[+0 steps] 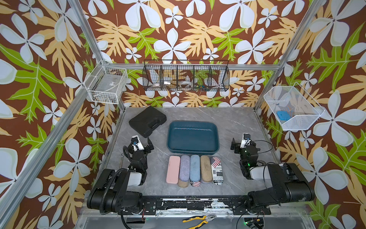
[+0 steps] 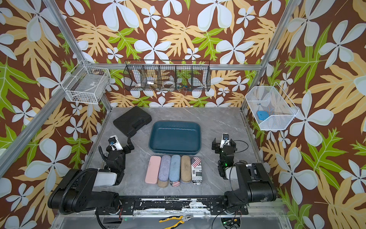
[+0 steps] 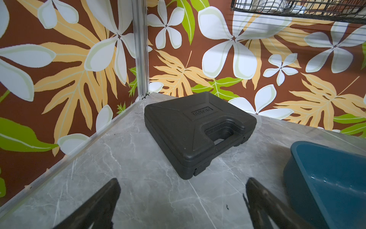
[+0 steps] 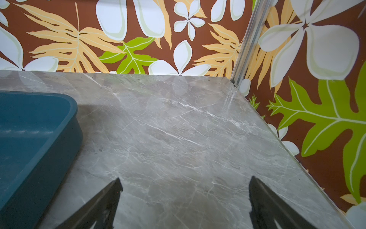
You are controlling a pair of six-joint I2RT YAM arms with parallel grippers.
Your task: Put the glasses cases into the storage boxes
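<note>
A row of glasses cases lies at the front centre: pink (image 1: pixel 173 169), lilac (image 1: pixel 184 167), blue (image 1: pixel 194 167), tan (image 1: pixel 205 168) and printed (image 1: pixel 217 171), some resting over others. Behind them sits an empty teal tray (image 1: pixel 193 150). My left gripper stands open left of the cases, facing a black carry case (image 3: pixel 179 122) with nothing between its fingers. My right gripper is open over bare table right of the tray, also empty.
A white wire basket (image 1: pixel 106 97) hangs left, a white mesh basket (image 1: pixel 293 122) right, a divided black wire basket (image 1: pixel 185 66) along the back. Pliers (image 1: pixel 200 219) lie beyond the front rail. The table's back right is clear.
</note>
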